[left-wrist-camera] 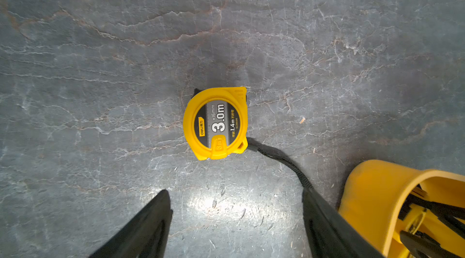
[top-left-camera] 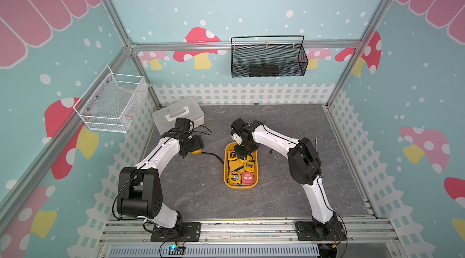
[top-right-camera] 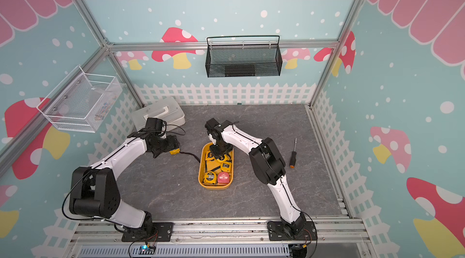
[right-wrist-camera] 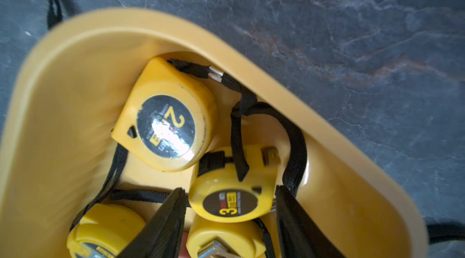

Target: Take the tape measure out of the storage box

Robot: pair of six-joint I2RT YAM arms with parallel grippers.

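Observation:
The yellow storage box (top-left-camera: 225, 180) holds several tape measures. In the right wrist view, a yellow 3 m tape measure (right-wrist-camera: 230, 202) lies between the fingertips of my right gripper, which is open around it; contact is not clear. A yellow 2 m tape measure (right-wrist-camera: 164, 112) sits beside it, near the box's end. Outside the box, another yellow 3.0 m tape measure (left-wrist-camera: 215, 122) lies flat on the table, its black strap reaching toward the box. My left gripper is open above the table close to that tape, nothing between its fingers.
A pink tape measure (top-left-camera: 247, 177) lies in the box's near end. Behind the left gripper stands a grey case (top-left-camera: 179, 115) with a handle. A screwdriver (top-right-camera: 293, 153) lies far right. Much of the front table is clear.

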